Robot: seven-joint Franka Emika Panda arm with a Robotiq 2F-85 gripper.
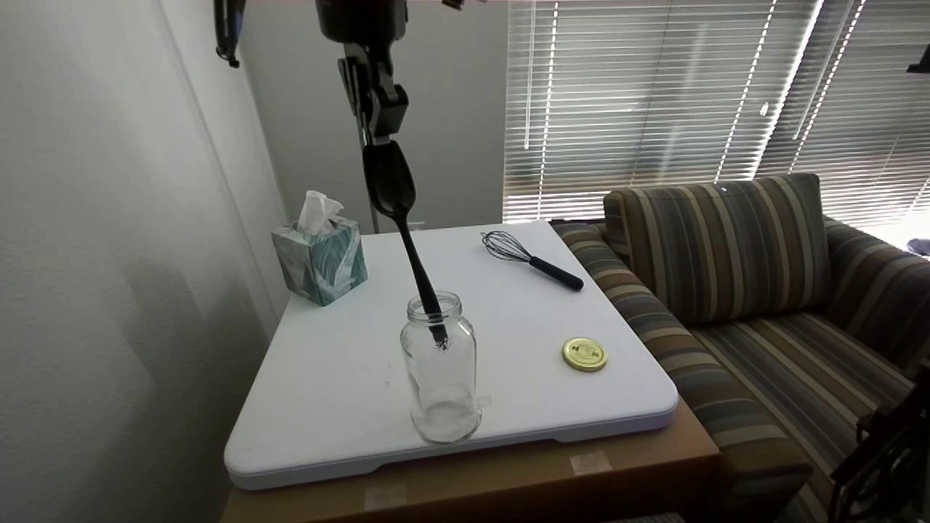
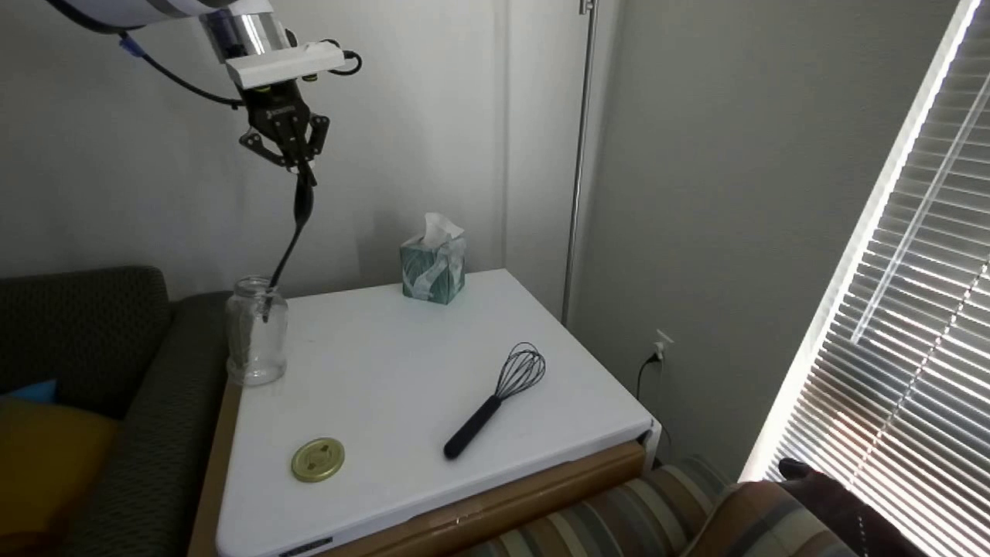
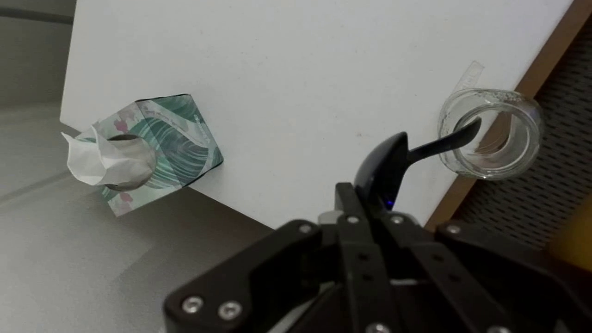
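A black spoon (image 1: 389,183) hangs bowl-up from my gripper (image 1: 381,139), which is shut on the end of its bowl. The handle slants down through the mouth of a clear glass jar (image 1: 445,383), its tip in the jar's upper part, above the bottom. In the second exterior view, the gripper (image 2: 304,169) is above and a little to the right of the jar (image 2: 255,343). In the wrist view, the spoon (image 3: 383,166) reaches from the fingertips to the jar (image 3: 452,130), whose opening surrounds the handle's tip. The jar stands upright near the table's edge.
On the white table (image 1: 349,383) lie a gold lid (image 1: 585,354) and a whisk (image 1: 532,258) with a black handle. A tissue box (image 1: 320,261) stands by the wall. The table's middle is free. A striped armchair (image 1: 741,349) adjoins the table.
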